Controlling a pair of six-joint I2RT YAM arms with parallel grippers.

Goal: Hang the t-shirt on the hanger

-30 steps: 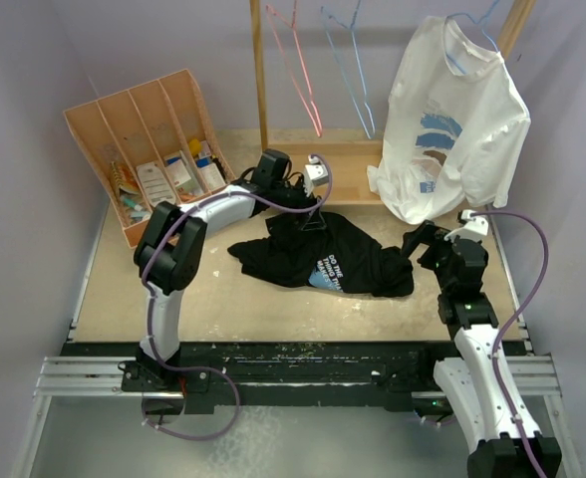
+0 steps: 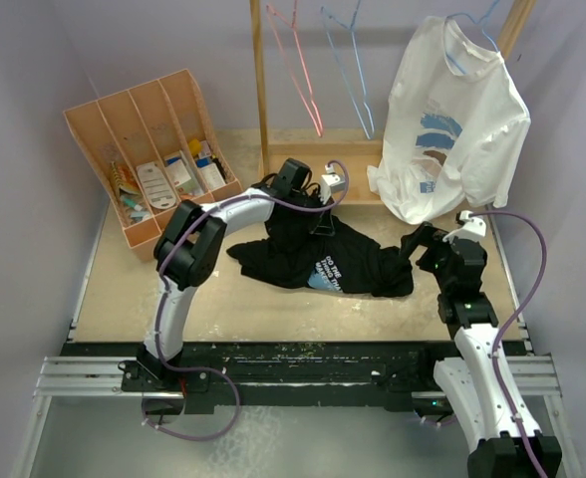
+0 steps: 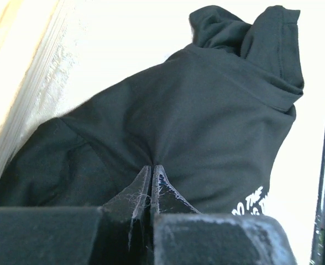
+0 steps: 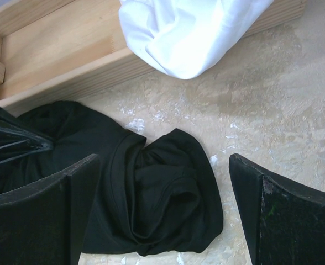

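Note:
A black T-shirt [image 2: 358, 264] with white lettering lies rumpled on the table, also filling much of the left wrist view [image 3: 218, 110]. My left gripper is shut with its tips down on the shirt's fabric, where small folds run toward them; whether cloth is between them is unclear. My right gripper [image 2: 421, 242] stands open at the shirt's right end, with the crumpled dark cloth [image 4: 162, 193] below and between its fingers in the right wrist view. Empty pink [image 2: 309, 100] and blue [image 2: 363, 95] hangers hang from the rack above.
A white T-shirt [image 2: 447, 129] hangs on a hanger at the right, its lower part near the wooden rack base [image 2: 288, 159]. A divided wooden box [image 2: 104, 129] with small items stands at the left. The front strip of the table [image 2: 213, 314] is bare.
My left arm has moved right and slightly toward the front, onto the shirt, compared with a second ago. The right arm looks unchanged.

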